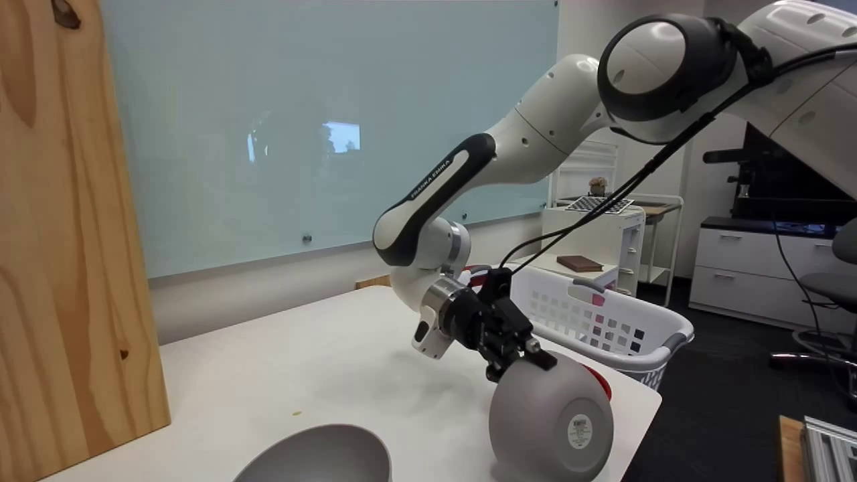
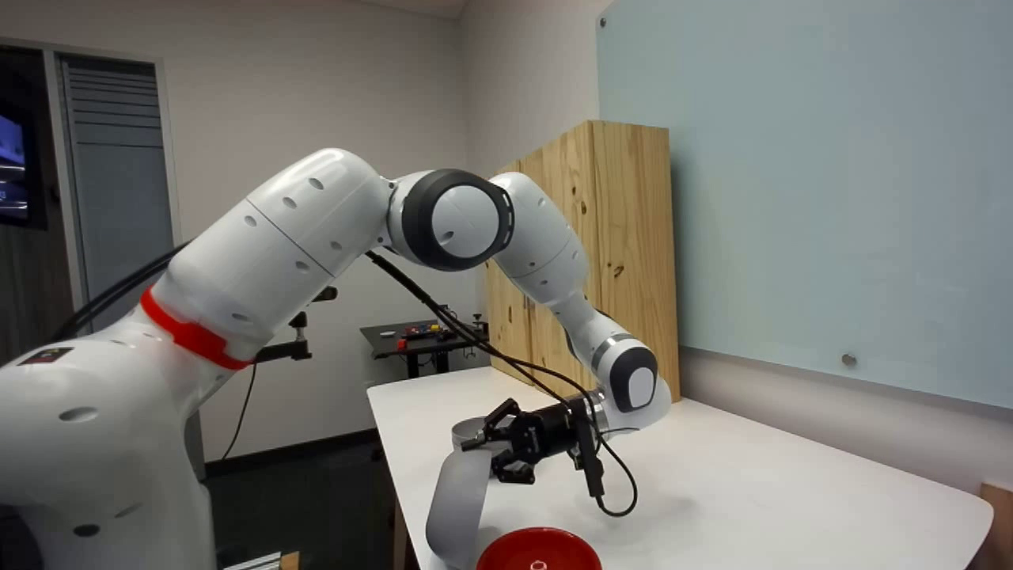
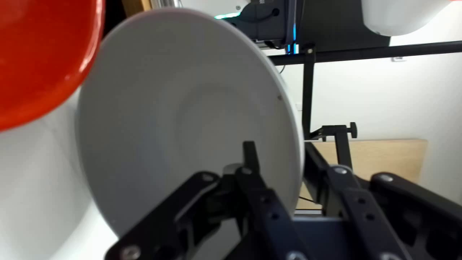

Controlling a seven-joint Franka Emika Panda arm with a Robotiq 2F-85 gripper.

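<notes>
A grey bowl (image 1: 539,418) is tipped up on its side at the table's front right, its labelled base facing the camera in exterior view 1. In the wrist view its hollow inside (image 3: 173,108) fills the middle. My gripper straddles the upper rim with its fingers part open. One finger (image 3: 250,158) reaches inside the bowl with a gap to the wall. The other finger lies outside, close to the rim; whether it touches cannot be told. A red bowl (image 2: 538,552) sits right beside the grey one.
Another grey bowl (image 1: 325,456) stands at the front of the table, left of the arm. A white laundry basket (image 1: 554,301) is beyond the table's right edge. Tall wooden cabinet (image 2: 608,218) at the far end. The white tabletop (image 1: 305,361) between is mostly clear.
</notes>
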